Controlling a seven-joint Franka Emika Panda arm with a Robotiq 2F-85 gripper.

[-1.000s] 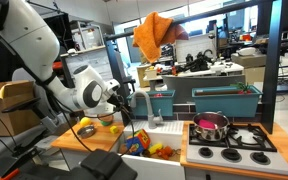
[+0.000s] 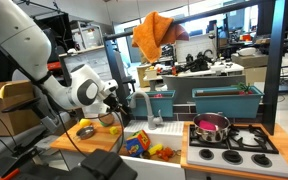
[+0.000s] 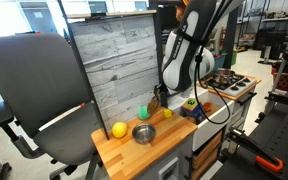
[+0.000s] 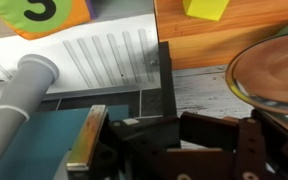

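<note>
Over the wooden counter beside the sink, my gripper looks shut in the wrist view. Its dark fingers are close together at the lower right. A round brown disc (image 4: pixel 276 72) with a pale rim lies right at the fingertips; whether its rim is pinched between them cannot be made out. In exterior view 2, a brown object (image 3: pixel 155 103) shows just below the gripper, above the counter. A yellow block (image 4: pixel 206 8) and part of a colourful numbered block (image 4: pixel 46 14) appear along the wrist view's top edge.
Left of the gripper in the wrist view is a grey faucet (image 4: pixel 22 88). Several toy blocks (image 2: pixel 162 152) fill the sink. A metal pot with something pink in it stands on the stove. On the counter are a metal bowl (image 3: pixel 144 133) and a yellow ball (image 3: pixel 119 129).
The arm has shifted only slightly near the left counter. The pot and the toy blocks in the sink stay where they were.
</note>
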